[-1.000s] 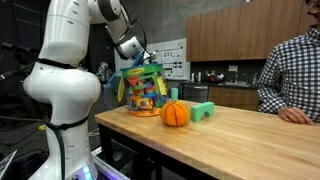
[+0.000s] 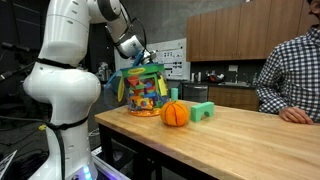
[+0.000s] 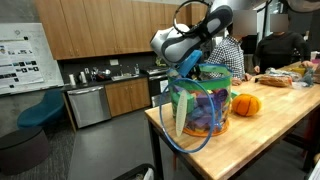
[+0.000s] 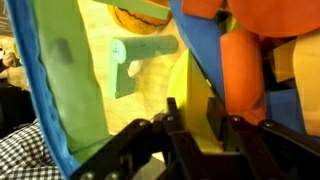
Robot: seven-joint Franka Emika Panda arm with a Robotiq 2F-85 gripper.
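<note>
My gripper reaches down among toy blocks. Between its dark fingers shows a yellow piece (image 4: 182,75); whether they grip it is unclear. Right beside this piece are an orange cylinder (image 4: 241,70) and a blue block (image 4: 197,38). The toys fill a see-through bag (image 3: 204,108) with a green top band and blue trim, standing on the table. In the first exterior view, the bag (image 2: 141,90) stands at the table's far left end, and the fingers cannot be made out there.
On the wooden table (image 2: 230,140), an orange pumpkin (image 2: 175,113) sits close to the bag. A pale green arch block (image 2: 201,110) lies beyond it, near a green cylinder (image 2: 174,94). A person in a checked shirt (image 2: 291,75) stands at the right. The table's right half is largely clear.
</note>
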